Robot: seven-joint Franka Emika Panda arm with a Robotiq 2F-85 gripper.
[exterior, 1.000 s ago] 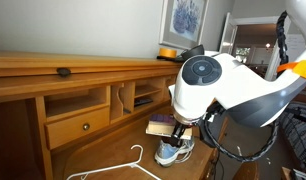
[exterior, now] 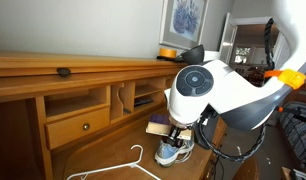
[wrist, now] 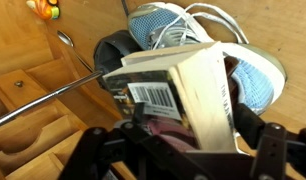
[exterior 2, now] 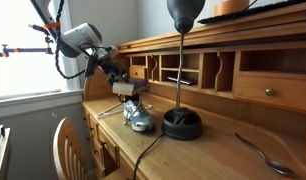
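Note:
A thick book (wrist: 158, 95) with a barcode on its cover and pale page edges or spine fills the middle of the wrist view. My gripper has its fingers apart with the book between them; whether both press on it cannot be told. Below the book lies a grey-blue shoe with white laces (wrist: 198, 25). From the side, the book (exterior 2: 125, 88) sits just above the shoes (exterior 2: 139, 117), under the gripper (exterior 2: 123, 78). Contact between book and shoes is unclear. In the first exterior view the arm hides part of the book (exterior: 160, 129).
A white hanger (exterior: 108, 167) lies on the desk. The lamp's black base (exterior 2: 181, 124) and pole stand beside the shoes, with a spoon (exterior 2: 265, 155) farther right. Drawers and cubbyholes (exterior: 75, 103) line the back. A wooden chair (exterior 2: 70, 150) stands in front.
The arm has shifted slightly downward and left in the first exterior view. The book stays in nearly the same place above the shoes; the hanger has not moved.

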